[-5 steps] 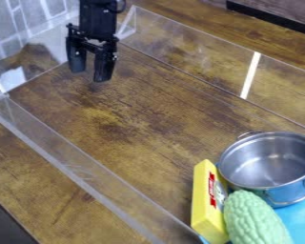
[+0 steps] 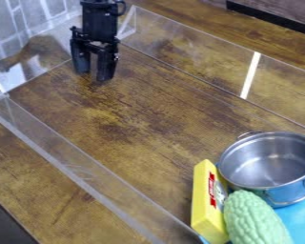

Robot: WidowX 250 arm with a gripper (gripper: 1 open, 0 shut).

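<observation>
My black gripper (image 2: pixel 94 61) hangs at the upper left over the wooden table (image 2: pixel 117 124), low inside a clear-walled area, its two dark fingers apart and open. Nothing shows between them, though the view of them is small and dark.
At the lower right are a steel pot (image 2: pixel 266 162), a yellow box (image 2: pixel 208 202) with red print and a green corn-like object (image 2: pixel 254 219), on a light blue surface. Clear plastic walls edge the table at left and back. The middle is bare wood.
My gripper has shifted slightly over the last second, staying at the upper left. The objects at the lower right are unmoved.
</observation>
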